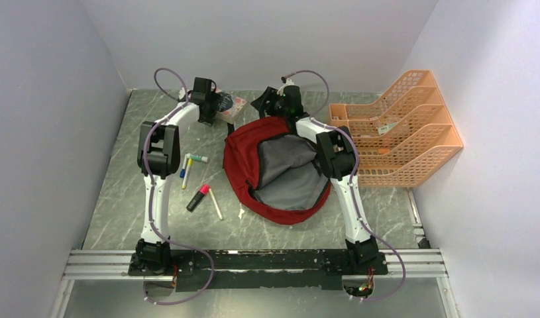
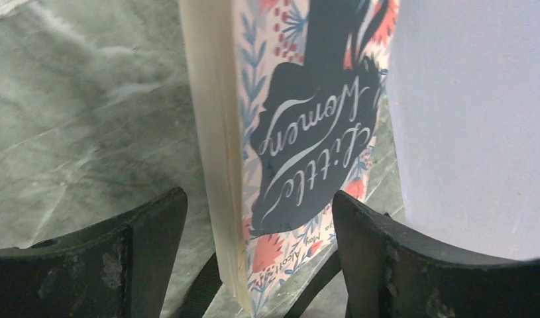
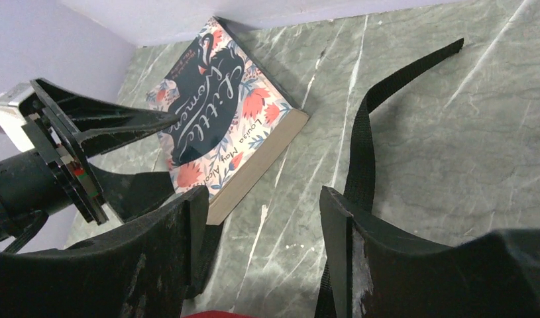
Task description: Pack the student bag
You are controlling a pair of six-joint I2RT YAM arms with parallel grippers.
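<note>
A book with a floral "Little Women" cover [image 1: 234, 106] [image 2: 313, 146] [image 3: 220, 112] lies flat against the back wall. My left gripper is open above its near end, a finger to either side of it in the left wrist view. The red and grey bag [image 1: 244, 165] lies open in the middle. My right gripper is open at the bag's back edge, beside a black strap [image 3: 361, 152], to the right of the book.
An orange slotted organiser [image 1: 413, 169] stands at the right. Several pens and markers [image 1: 197, 199] lie left of the bag. The floor at the far left is clear.
</note>
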